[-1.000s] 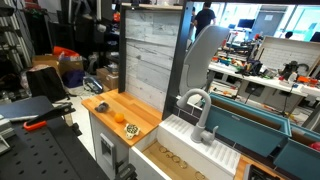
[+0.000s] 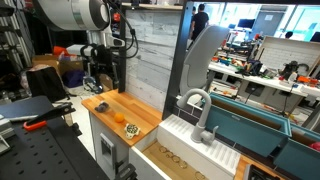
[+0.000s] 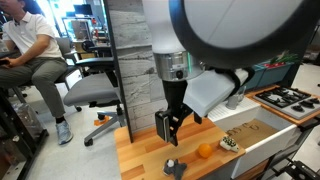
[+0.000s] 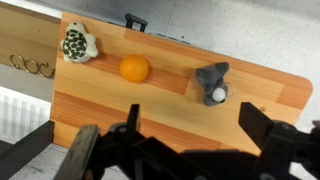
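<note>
My gripper is open above the wooden counter (image 4: 165, 118), its two dark fingers far apart with nothing between them. A dark grey object with a pale round part (image 4: 212, 83) lies on the counter ahead of the right finger. An orange ball-like item (image 4: 134, 68) rests further left, and a pale toy with a dark spotted back (image 4: 78, 43) sits near the counter's left end. From exterior view 1, the gripper (image 2: 103, 60) hangs well above these items, touching none. In exterior view 2 the grey object (image 3: 173, 168) appears below the gripper.
A white sink with a grey faucet (image 2: 206, 118) adjoins the counter. The open drawer (image 2: 180, 163) in front holds several small rings. A grey plank wall (image 2: 150, 65) stands behind the counter. A person (image 3: 35, 45) sits in the background.
The arm and gripper have come down towards the counter from near the top of exterior view 1. The items on the counter have not visibly moved.
</note>
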